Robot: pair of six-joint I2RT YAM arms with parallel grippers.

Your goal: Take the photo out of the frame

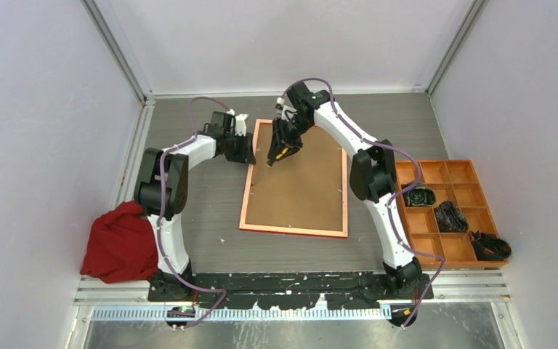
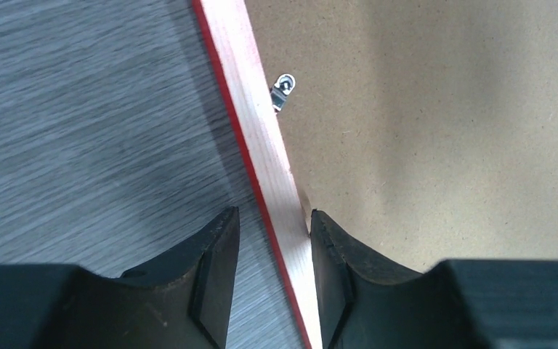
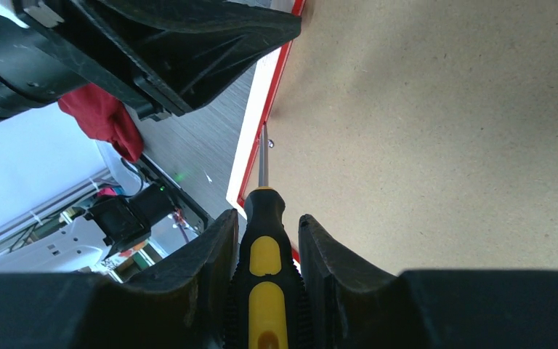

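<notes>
The picture frame lies back side up, its brown backing board (image 1: 302,184) edged by a pale wooden rim (image 1: 294,232) with red sides. Small metal tabs hold the board; one metal tab (image 2: 282,89) shows against the left rim. My left gripper straddles that rim with its fingers part open, one finger outside and one over the board. My right gripper is shut on a black and yellow screwdriver (image 3: 265,254). The screwdriver's tip meets the inner edge of the rim beside another metal tab (image 3: 271,143). The photo is hidden.
A red cloth (image 1: 121,243) lies at the left. On the right stands an orange compartment tray (image 1: 426,245) with dark bundled items in it. Both grippers are close together at the frame's left side; bare table (image 1: 214,218) shows to its left.
</notes>
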